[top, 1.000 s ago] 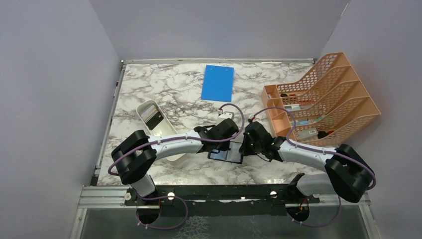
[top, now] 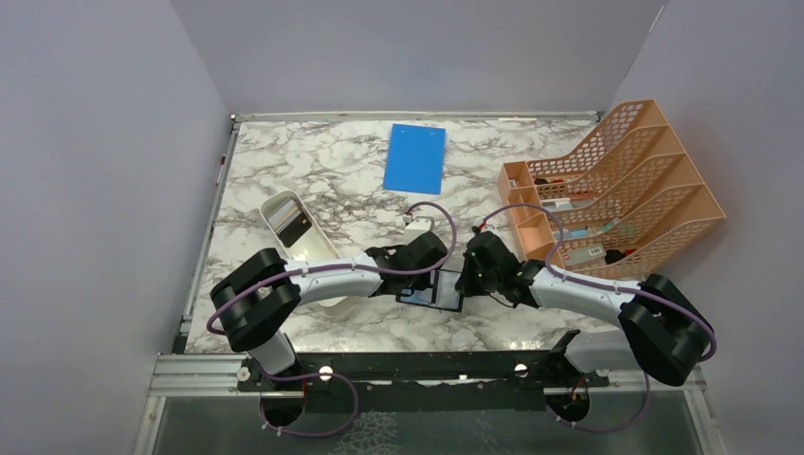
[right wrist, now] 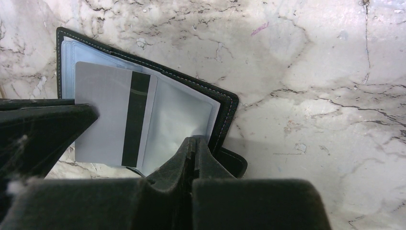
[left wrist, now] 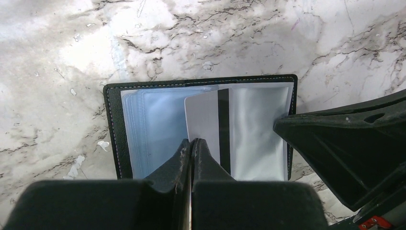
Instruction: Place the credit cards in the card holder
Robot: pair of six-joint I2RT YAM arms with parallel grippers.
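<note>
The black card holder (left wrist: 113,129) lies open on the marble table, with pale blue and clear sleeves (left wrist: 258,124) inside. A silver card (right wrist: 103,134) with a black stripe lies over the sleeves; its stripe side overlaps the clear one. My left gripper is shut on the card's left edge, which runs in between its fingertips. At the holder's right side my right gripper is shut, its tips at the clear sleeve's edge, where the film looks creased and pinched. How deep the card sits in the sleeve cannot be told.
A white tray (top: 327,242) with several cards in it stands at the left. A blue sheet (top: 414,158) lies at the back. An orange organiser (top: 664,185) fills the right side. Bare marble lies in front of the holder.
My left gripper has shifted slightly left and toward the front edge. The right arm and the holder look unmoved.
</note>
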